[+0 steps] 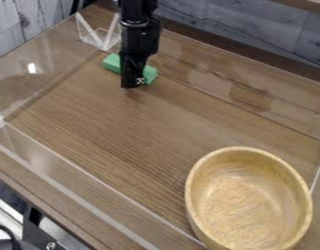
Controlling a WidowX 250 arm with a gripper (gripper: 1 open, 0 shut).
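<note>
A black gripper (132, 76) hangs down at the top centre, its lower end at a green block (145, 71) on the wooden table. The green block lies flat at an angle, showing on both sides of the gripper, which hides part of it. I cannot tell whether the fingers are open or closed on it.
A tan round bowl (249, 200) sits at the front right. The table (110, 146) is clear across the middle and left. A dark border and walls run along the back, with clear plastic pieces at the upper left and left edge.
</note>
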